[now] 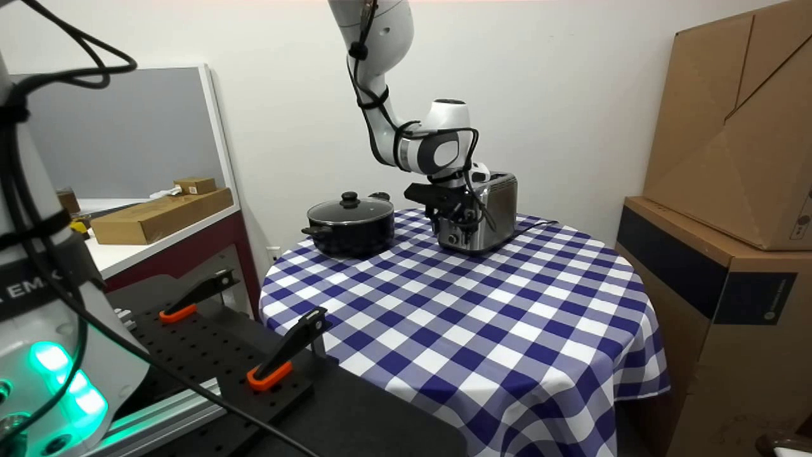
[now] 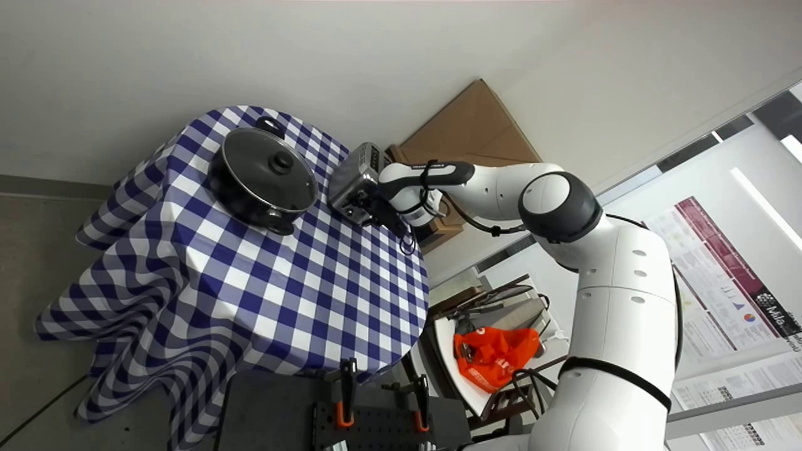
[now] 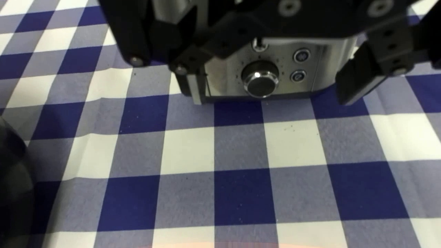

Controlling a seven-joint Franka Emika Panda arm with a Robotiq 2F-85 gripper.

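A silver toaster (image 1: 496, 209) stands upright on the checkered tablecloth, its control end facing my gripper. In the wrist view a round knob (image 3: 260, 79) and several small buttons (image 3: 298, 75) show on that end, below the gripper's black body. My fingers are spread wide, one finger on each side of the control end, with nothing held between them. The upper part of the toaster's end is hidden behind the gripper. Whether either finger touches the toaster, I cannot tell.
A black pot (image 2: 257, 179) with a glass lid (image 1: 351, 212) sits left of the toaster. The front of the checkered tablecloth (image 1: 479, 327) is clear. Cardboard boxes (image 1: 700, 327) stand right of the table, and two clamps (image 1: 293, 346) are fixed on the black bench.
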